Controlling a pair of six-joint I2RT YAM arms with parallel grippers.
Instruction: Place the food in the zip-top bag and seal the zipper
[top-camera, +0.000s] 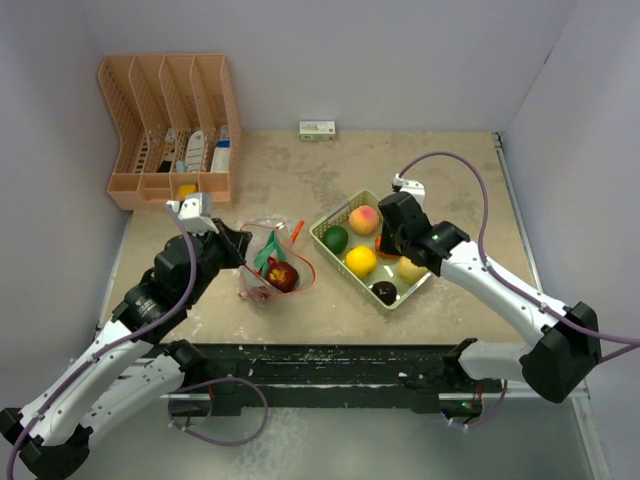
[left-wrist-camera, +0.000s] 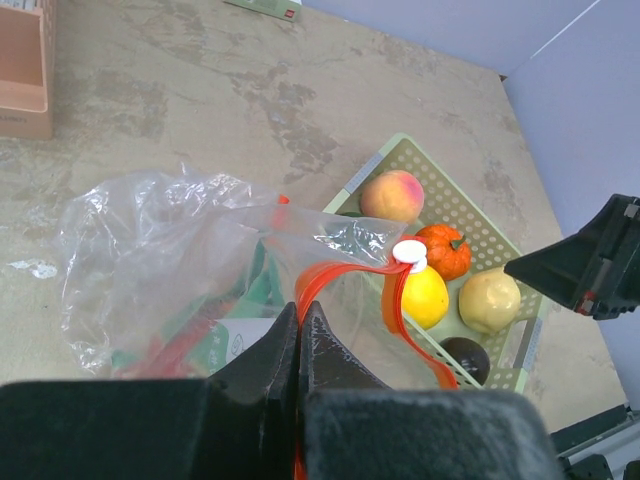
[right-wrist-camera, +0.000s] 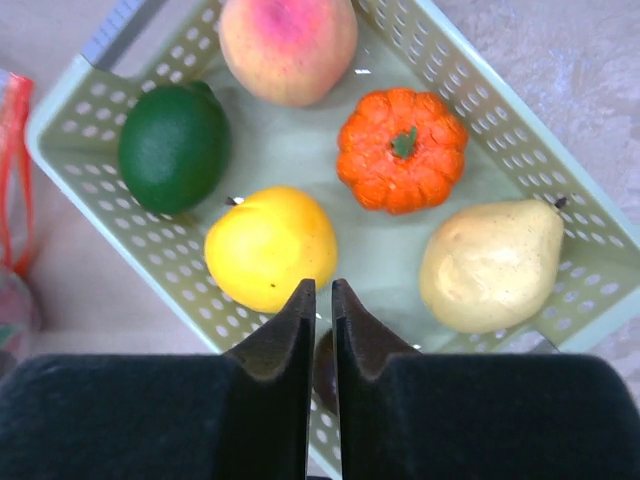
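The clear zip top bag (left-wrist-camera: 150, 250) has a red-orange zipper edge, pinched at one side by my shut left gripper. Its mouth gapes, and a dark red fruit (top-camera: 282, 276) and something green show inside. My right gripper is above the basket, its fingertips a narrow gap apart with nothing between them. Below it in the right wrist view are a yellow fruit (right-wrist-camera: 271, 248), a pear (right-wrist-camera: 492, 265), an orange pumpkin (right-wrist-camera: 402, 150), a peach (right-wrist-camera: 289, 45) and a green avocado (right-wrist-camera: 174, 148). A dark round food (top-camera: 384, 292) is mostly hidden there behind the fingers.
The pale green basket (top-camera: 328, 218) stands right of the bag, its perforated walls around the food. A peach-coloured organizer (top-camera: 122, 190) is at the back left, and a small box (top-camera: 317, 130) lies by the back wall. Table around them is bare.
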